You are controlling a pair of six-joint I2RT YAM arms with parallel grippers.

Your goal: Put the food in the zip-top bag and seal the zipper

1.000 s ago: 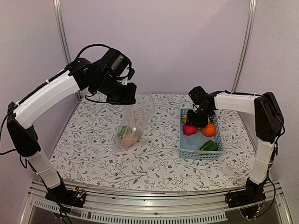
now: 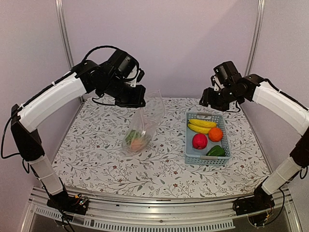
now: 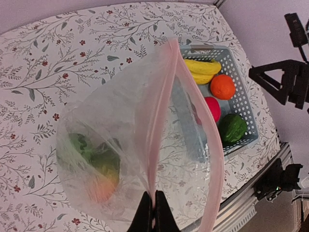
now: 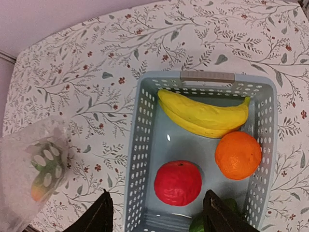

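Note:
A clear zip top bag point(image 3: 104, 145) with a pink zipper edge hangs from my left gripper, which is shut on that edge. The bag's mouth gapes toward the right, and greenish and orange food point(image 2: 136, 140) rests at its bottom. My right gripper is parted over the basket point(image 2: 206, 160), with nothing between its fingers. Inside the basket lie yellow bananas point(image 4: 203, 113), an orange point(image 4: 238, 155), a red round fruit point(image 4: 177, 183) and a dark green vegetable point(image 4: 219, 212), the last partly covered by a finger in the right wrist view.
Flower-patterned cloth point(image 2: 91, 154) covers the table, bare on the left and in front of the bag. A metal rail point(image 2: 145, 203) runs along the front edge. Pale walls close off the back and sides.
My right gripper has risen and drawn back from low over the basket. The red fruit has shifted slightly right and toward the front. My left gripper and the bag have moved slightly right.

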